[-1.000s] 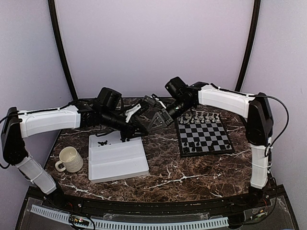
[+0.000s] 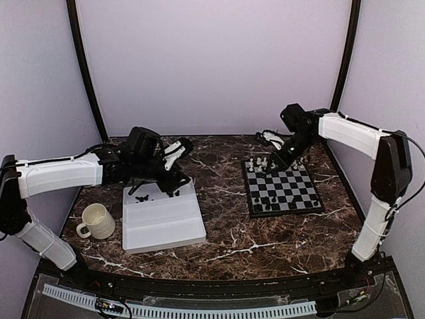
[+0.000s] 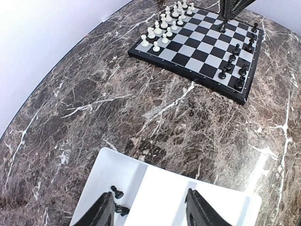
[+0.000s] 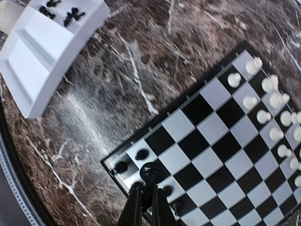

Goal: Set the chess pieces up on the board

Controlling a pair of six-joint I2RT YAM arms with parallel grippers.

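Observation:
My right gripper is shut on a black chess piece (image 4: 151, 172), held above the black pieces' side of the chessboard (image 2: 282, 183). White pieces (image 3: 157, 28) stand along one side of the board, several black pieces (image 3: 239, 82) along the other. My left gripper is part open with nothing seen between its fingers, over the white tray (image 2: 163, 226), where several black pieces (image 3: 117, 193) lie in the back compartment.
A white mug (image 2: 98, 221) stands at the front left beside the tray. The marble table (image 2: 232, 246) is otherwise bare between tray and board and along the front.
My right gripper has moved from the middle, beside the left gripper, rightward over the board with a piece. My left gripper has drawn slightly back to the left.

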